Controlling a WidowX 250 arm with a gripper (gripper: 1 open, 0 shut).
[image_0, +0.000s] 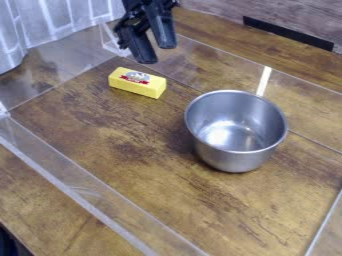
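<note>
A yellow rectangular block (147, 88) with a small red and grey mark on top lies on the wooden table left of centre. My black gripper (150, 46) is raised above and behind it, near the top of the view, apart from the block; I see nothing held, and whether the gripper is open or shut is unclear. A steel bowl (235, 132) stands to the right of the block.
The wooden table (107, 190) is clear in front and to the left. A transparent edge strip runs along the left, with a light, crumpled backdrop at the upper left and a dark bar (274, 30) at the back right.
</note>
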